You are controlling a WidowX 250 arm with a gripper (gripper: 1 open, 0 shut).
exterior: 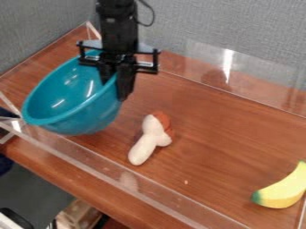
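My black gripper (117,66) is shut on the rim of a teal bowl (72,106), holding it tilted at the left of the wooden table. A white mushroom-like toy (150,139) with an orange-red top lies at the table's middle, to the bowl's right and apart from it. A yellow banana (282,186) lies at the right edge.
Clear plastic walls (221,78) border the table (209,148), with a grey padded backdrop behind. The middle and right of the table are mostly clear. Dark items lie off the table at the lower left.
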